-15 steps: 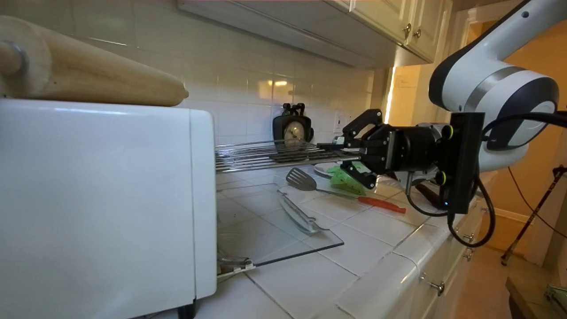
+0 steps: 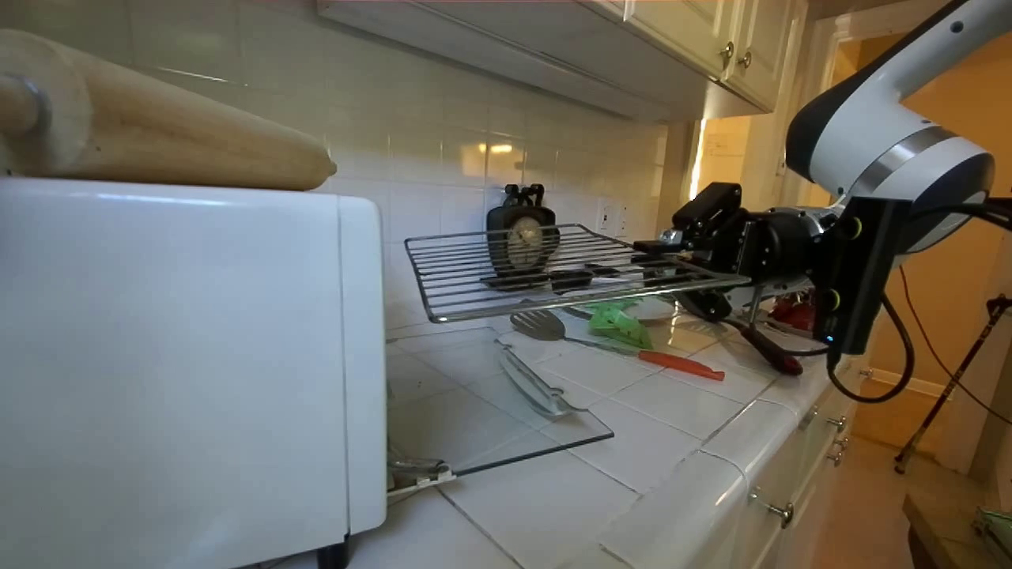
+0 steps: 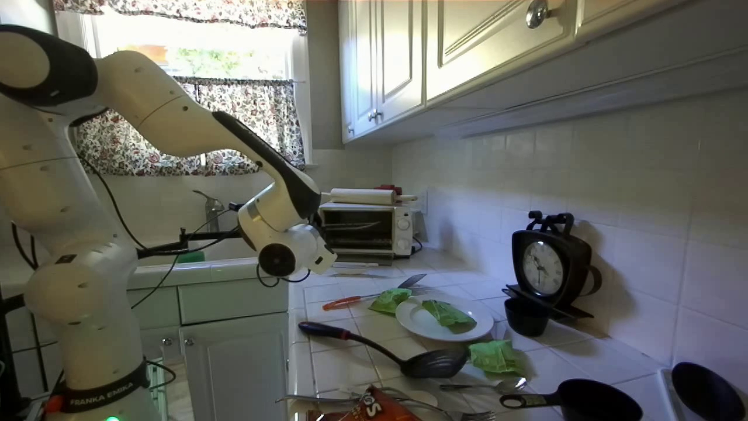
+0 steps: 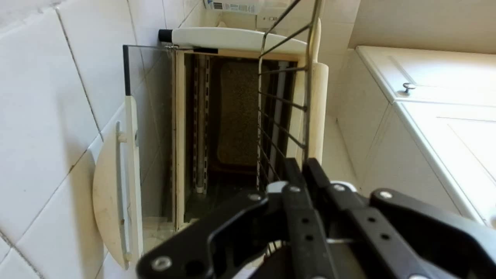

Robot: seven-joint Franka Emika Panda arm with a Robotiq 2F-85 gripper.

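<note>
A wire rack (image 2: 531, 275) is held in the air by one edge, tilted, in front of the white toaster oven (image 2: 190, 360). My gripper is shut on the rack's near bar. In the wrist view, the rack (image 4: 307, 88) runs edge-on away from the fingertips, across the right part of the oven's opening. The oven's glass door (image 2: 493, 398) lies folded down just above the counter, and the rack is apart from it. Its cavity (image 4: 241, 116) shows a brown tray-like surface inside. In exterior view 2 the arm's wrist hides the gripper.
A wooden rolling pin (image 2: 171, 123) lies on top of the oven. On the counter are a slotted spatula with an orange handle (image 2: 681, 364), a white plate (image 3: 428, 324), several green leaf-like pieces and a black ladle (image 3: 435, 362). A black clock scale (image 3: 550, 266) stands by the wall.
My gripper has moved back from the oven and rolled. The rack's far end, earlier at the oven's front edge, now stands clear of it, and the rack is tilted more.
</note>
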